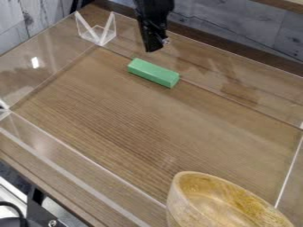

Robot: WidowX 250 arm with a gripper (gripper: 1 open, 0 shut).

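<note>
A black robot gripper [155, 40] hangs at the top centre, above and behind a green rectangular block [153, 73] that lies flat on the wooden table [130, 133]. The gripper is apart from the block, and its fingers are too small and dark to tell whether they are open or shut.
A clear, angular plastic or wire object [97, 28] stands at the back left. A large yellow bowl [225, 204] sits at the front right. A wall runs along the back edge. The middle and right of the table are otherwise clear.
</note>
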